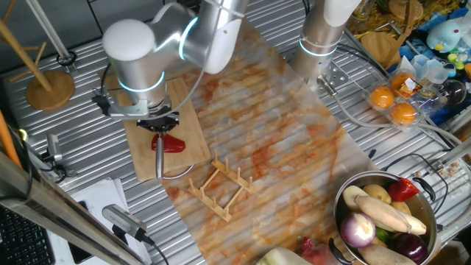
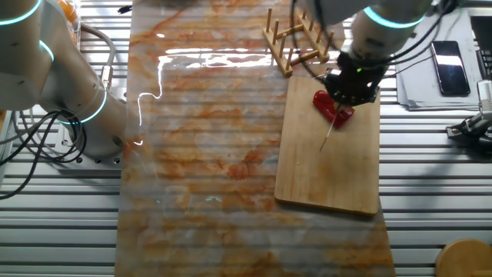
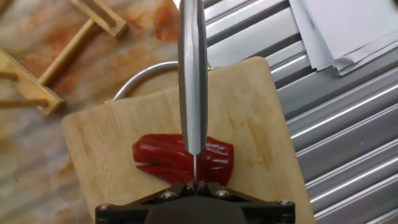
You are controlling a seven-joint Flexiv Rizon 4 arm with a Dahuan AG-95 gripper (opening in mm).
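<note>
In the wrist view, a red pepper lies on the wooden cutting board, with a slit or split along its left part. My gripper is shut on a knife, seen nearly edge-on; its thick silver handle points away past the board's wire-handled end. The thin blade crosses in front of the pepper; whether it touches or has entered it cannot be told. In exterior view 1, the gripper is just above the pepper. A thin blade reaches over the board in exterior view 2.
Beside the board stands a wooden peg rack. A metal pot of vegetables sits at the front right, and my arm's base rises at the back. The marbled mat's middle is clear.
</note>
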